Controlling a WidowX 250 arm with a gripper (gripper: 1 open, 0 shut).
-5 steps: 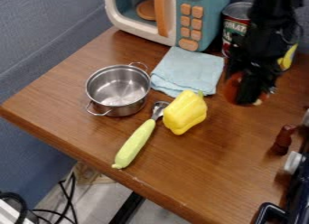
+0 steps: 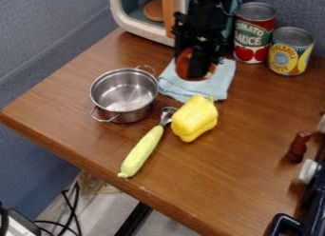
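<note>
My black gripper [image 2: 197, 59] hangs over the light blue cloth [image 2: 214, 86], holding a reddish-orange object [image 2: 184, 65] that is partly hidden by the fingers; whether it touches the cloth I cannot tell. A steel pot [image 2: 124, 95] stands to the left, and a yellow pepper [image 2: 195, 118] lies in front of the cloth. A steel utensil [image 2: 165, 117] with a thick yellow-green handle lies beside the pepper.
A toy microwave [image 2: 143, 11] stands at the back, with a tomato can [image 2: 254, 35] and a yellow can [image 2: 291, 51] to its right. A pepper mill [image 2: 297, 147] and dark items are at the right edge. The front middle is clear.
My gripper has moved left from the right side to over the cloth, carrying the reddish object and uncovering the tomato can and yellow can.
</note>
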